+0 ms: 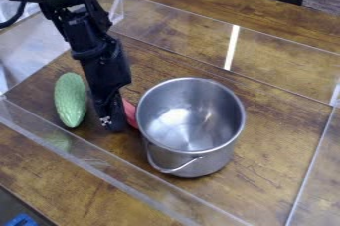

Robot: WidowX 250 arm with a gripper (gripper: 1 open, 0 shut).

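Note:
My black gripper reaches down from the upper left to the wooden board, low between a green vegetable and a steel pot. The long pale-green vegetable lies to its left. A red object lies just to its right, partly hidden by the gripper and the pot. The steel pot with a wire handle stands upright at the right. The fingertips are dark and small, so whether they are shut or hold anything is hard to see.
Clear plastic edges run across the lower left and along the right. The wooden surface is free behind and right of the pot. A white strip stands out at the upper right, and something blue sits in the bottom left corner.

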